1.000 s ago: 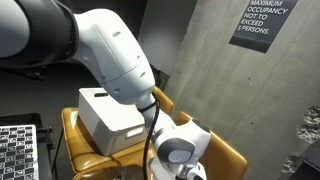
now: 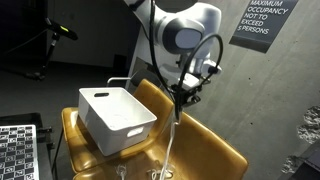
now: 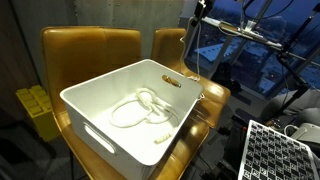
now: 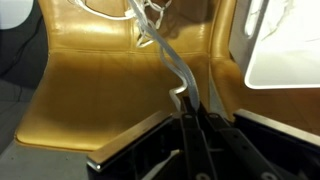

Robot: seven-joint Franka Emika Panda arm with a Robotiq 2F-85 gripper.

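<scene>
A white rope (image 2: 172, 140) hangs from my gripper (image 2: 178, 108), which is shut on it above the tan seat. In the wrist view the rope (image 4: 178, 65) runs from between the fingertips towards the seat, where loose loops of it lie at the top of the picture. Exterior view 2 shows the hanging rope (image 3: 190, 50) beyond the white box (image 3: 88, 105). Inside that box lies another coil of white rope (image 3: 126, 115).
The white box stands on the seat (image 2: 82, 155) beside the hanging rope. Tan backrests (image 3: 95, 52) rise behind it. A dark-and-white grid board (image 3: 275, 150) is at the near right, and a yellow stack (image 3: 40, 112) stands at the left.
My gripper has risen from low over the seat. A length of white rope now stretches below it.
</scene>
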